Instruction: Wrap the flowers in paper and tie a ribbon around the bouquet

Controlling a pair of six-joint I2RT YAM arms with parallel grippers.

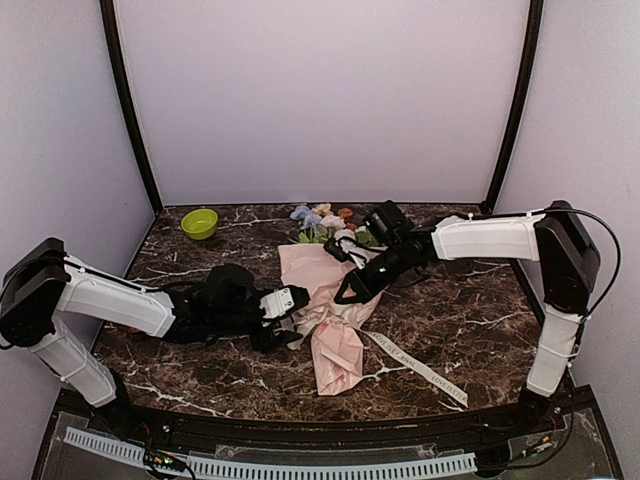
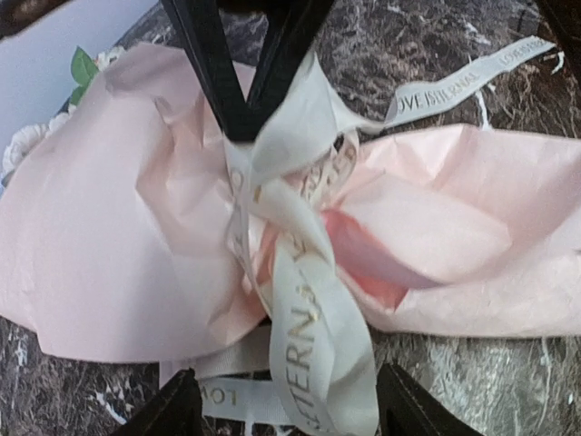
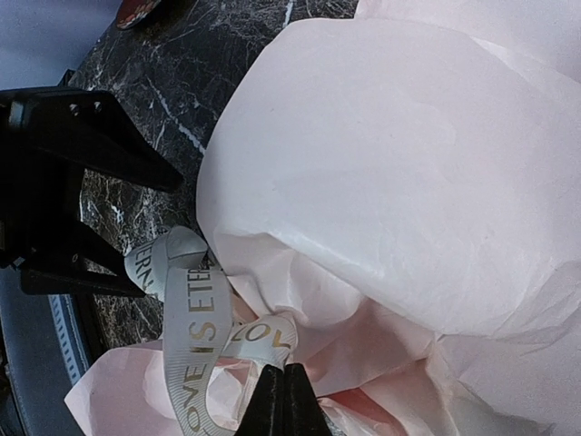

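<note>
Blue, white and orange fake flowers (image 1: pixel 320 222) lie at the back, their stems wrapped in pink paper (image 1: pixel 303 268). A white lettered ribbon (image 2: pixel 304 341) loops round the gathered waist of the wrap, its long tail running to the front right in the top view. My right gripper is shut on the ribbon at the waist. To its left my left gripper stands open. A ribbon loop hangs between its fingers in the left wrist view, without being clamped. The knot's inner layout is partly hidden behind the right fingers.
A green bowl (image 1: pixel 199 223) stands at the back left. Something dark red (image 3: pixel 134 11) shows at the upper edge of the right wrist view. Bare marble tabletop (image 1: pixel 215 385) lies at the front left and on the right.
</note>
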